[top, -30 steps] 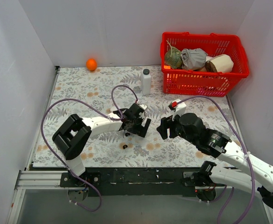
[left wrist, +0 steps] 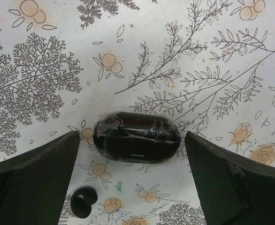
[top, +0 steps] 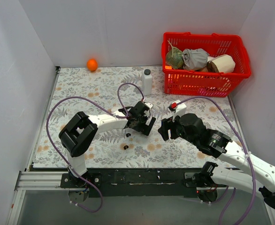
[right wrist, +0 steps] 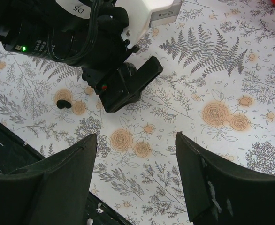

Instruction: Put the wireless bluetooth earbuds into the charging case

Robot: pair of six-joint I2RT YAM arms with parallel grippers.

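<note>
The black charging case (left wrist: 137,138) lies on the patterned table, glossy and closed, with its long side running across the left wrist view. My left gripper is open, its fingers standing at either end of the case. In the top view that gripper hides the case. One black earbud (left wrist: 82,201) rests just below the case in the left wrist view. Two earbuds show in the top view, the upper (top: 128,135) and the lower (top: 126,147). My right gripper stays open to the right, only bare table between its fingers.
A red basket (top: 198,84) filled with several items occupies the back right. A white bottle (top: 147,83) with a dark cap stands behind the left gripper, and an orange (top: 92,64) sits at the back left. Bare table lies between the two grippers.
The left gripper has shifted slightly to the right. The right arm has stayed put.
</note>
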